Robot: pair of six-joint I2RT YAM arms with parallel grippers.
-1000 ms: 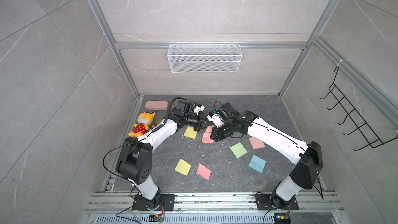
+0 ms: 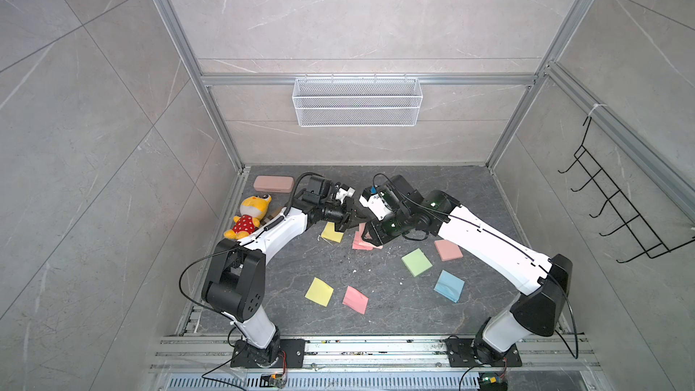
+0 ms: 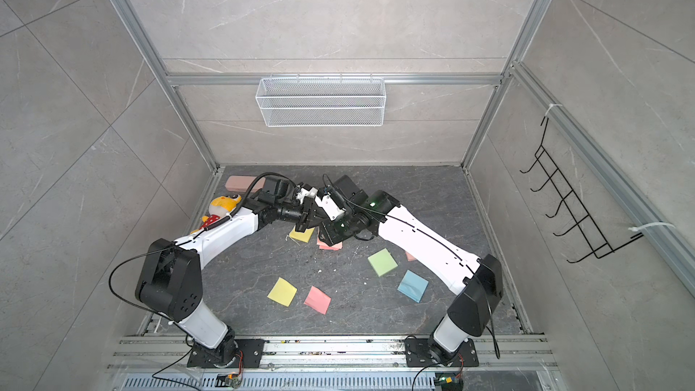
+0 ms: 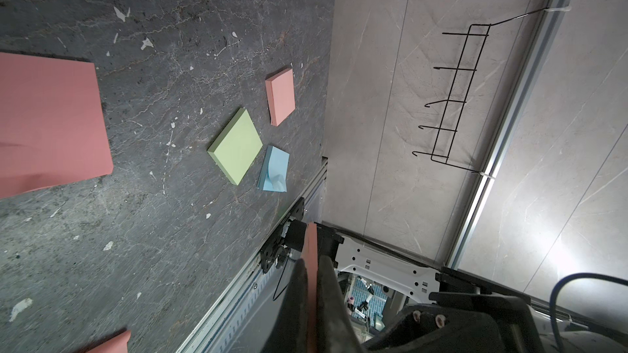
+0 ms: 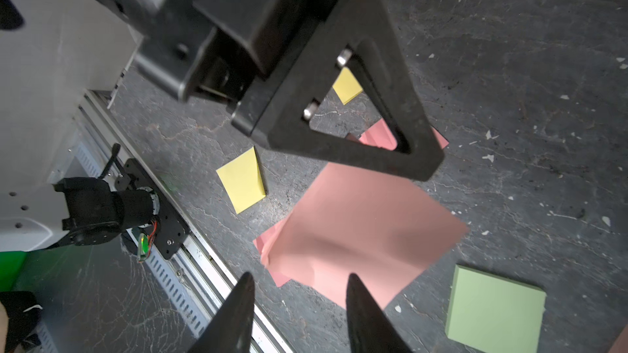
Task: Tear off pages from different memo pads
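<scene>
My left gripper is shut on thin pink paper, seen as a strip between its fingers in the left wrist view. In the right wrist view a pale pink sheet hangs below that gripper. My right gripper is open, its fingertips close to the sheet's lower edge; contact cannot be told. Other pink paper lies on the floor below. Around are a green pad, a small pink pad, blue paper, yellow papers and pink paper.
A yellow toy and a pink block stand at the back left. A white mesh basket hangs on the back wall, a black hook rack on the right wall. The back right floor is clear.
My right gripper now covers more of the pale pink sheet in the top left view. The left arm has barely moved.
</scene>
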